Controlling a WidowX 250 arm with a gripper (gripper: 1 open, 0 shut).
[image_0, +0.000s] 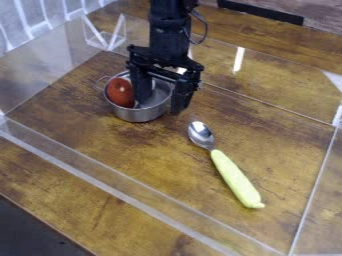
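Note:
A metal pot (142, 111) stands on the wooden table, with a red round item (120, 93) at its left side. My black gripper (152, 90) is lowered over and into the pot, hiding much of its inside, open as far as it shows. A spoon (201, 134) with a pale yellow-green handle (233, 176) lies to the lower right, apart from the pot.
Clear panels border the table (107, 180) at the left, front and right. The front middle and the area right of the spoon are bare wood. A pale strip lies at the back.

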